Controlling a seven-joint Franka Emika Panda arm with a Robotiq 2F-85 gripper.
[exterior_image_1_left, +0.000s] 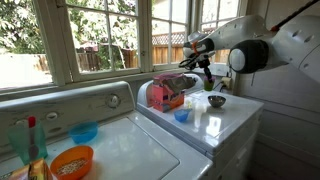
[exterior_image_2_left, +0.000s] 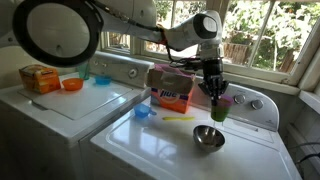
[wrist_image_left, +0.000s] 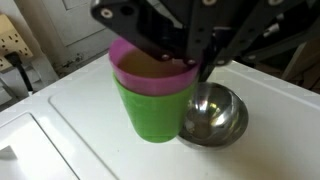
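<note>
A green cup with a pink rim fills the middle of the wrist view, its mouth facing the camera. My gripper is shut on it, though the fingertips are largely dark and hard to make out in the wrist view. In exterior view 2 the cup hangs above the white machine top, behind the metal bowl. That shiny bowl stands upright beside and below the cup in the wrist view; the part of its inside that shows looks empty.
A red-orange box stands at the back of the same white top. Near it lie a blue bowl and a yellow item. The neighbouring machine carries an orange bowl and another blue bowl. Windows and control panels border the back.
</note>
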